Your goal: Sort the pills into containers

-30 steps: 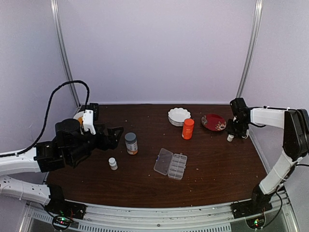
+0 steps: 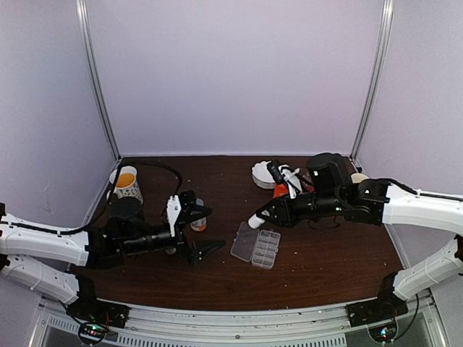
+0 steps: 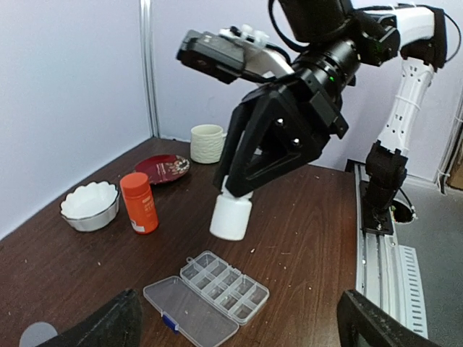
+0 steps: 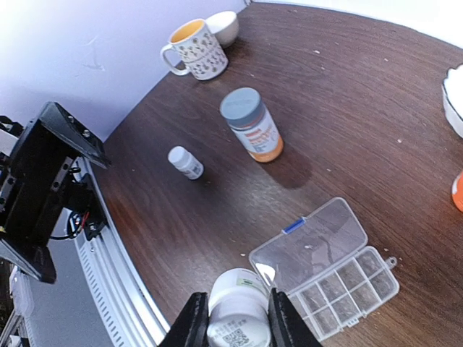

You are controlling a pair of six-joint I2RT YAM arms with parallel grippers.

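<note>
Held above the table, a small white bottle [image 3: 231, 217] is pinched by my right gripper [image 2: 262, 214], its white end pointing out of the fingers. In the right wrist view the same bottle [image 4: 239, 311] fills the space between the fingertips. The clear pill organizer [image 2: 255, 246] lies open with its lid folded to the left; its compartments [image 3: 226, 287] look empty. My left gripper [image 2: 214, 230] is open, left of the organizer, with nothing between its fingers. A second small white bottle [image 4: 186, 163] stands on the table, mostly hidden by the left arm in the top view.
An orange bottle [image 3: 139, 202], a white scalloped bowl [image 3: 90, 206], a red plate [image 3: 162, 168] and a white cup [image 3: 207, 143] stand toward the back right. A grey-lidded jar [image 4: 252, 124] and a patterned mug [image 4: 197, 50] are on the left side. The front right is clear.
My right gripper has carried the white bottle leftward from the table's right side to near the organizer. The left gripper has moved right and toward the front. The organizer has stayed put.
</note>
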